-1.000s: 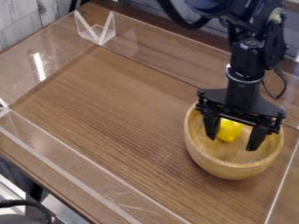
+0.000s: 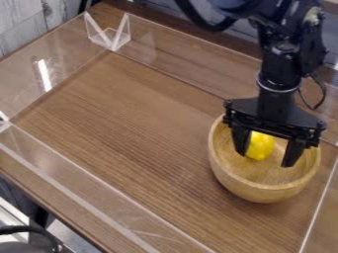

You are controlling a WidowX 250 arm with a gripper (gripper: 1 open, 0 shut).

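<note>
A wooden bowl (image 2: 264, 184) sits at the right of the table, holding a yellow object (image 2: 260, 148). The black gripper (image 2: 268, 138) reaches down from the top right into the bowl, one finger on either side of the yellow object, which is partly hidden behind it. Whether the fingers press on the object is hard to tell.
A clear plastic container (image 2: 103, 32) stands at the back left. The wooden tabletop (image 2: 106, 128) is bare across the left and middle. A dark edge runs along the lower left.
The gripper has shifted very slightly within the bowl, and the yellow object shows a little differently between its fingers.
</note>
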